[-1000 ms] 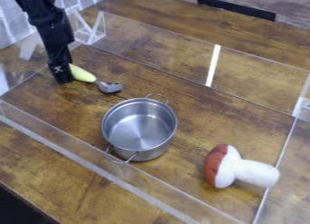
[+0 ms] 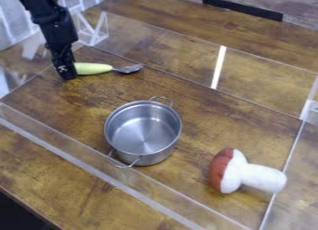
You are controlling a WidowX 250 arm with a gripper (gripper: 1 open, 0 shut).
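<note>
My gripper [image 2: 69,69], a black arm reaching in from the upper left, is down at the wooden table, shut on the left end of a pale green-yellow object [image 2: 92,69]. A small silver spoon-like piece [image 2: 126,69] shows at that object's right end; whether they are one utensil I cannot tell for sure. A steel pot [image 2: 143,129] with two wire handles stands below and right of the gripper.
A red and white mushroom-like toy [image 2: 245,176] lies at the lower right. Clear plastic barriers border the work area. The middle and upper right of the table [image 2: 224,103] are bare.
The green object with the silver end has swung, its right end moving up, so it lies more level. The gripper has shifted slightly upward.
</note>
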